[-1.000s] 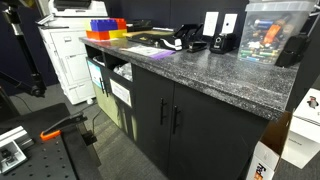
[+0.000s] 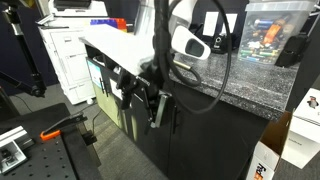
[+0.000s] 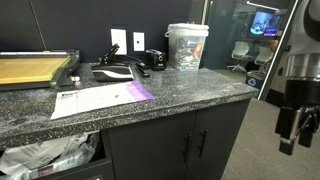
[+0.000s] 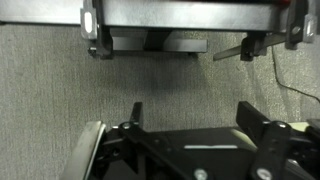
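My gripper point(image 2: 142, 112) hangs in front of the dark lower cabinet, at the end of the white arm point(image 2: 130, 45). In exterior view 2 only part of the gripper point(image 3: 297, 130) shows, at the right edge, off the end of the counter. From the wrist, two black fingers point(image 4: 137, 113) stand wide apart at the bottom of the view, with bare grey floor point(image 4: 190, 85) between them. The gripper is open and nothing shows in it.
The speckled counter point(image 3: 190, 95) carries a paper trimmer point(image 3: 30, 68), papers point(image 3: 100, 97), a black stapler-like device point(image 3: 115, 70) and a clear bin point(image 3: 186, 45) of colourful items. Cardboard boxes point(image 2: 300, 135) stand at right. A dark bar point(image 4: 180, 16) crosses the wrist view's top.
The arm was out of view a second ago. Now the arm and gripper stand mid-view, covering part of the counter and cabinet.
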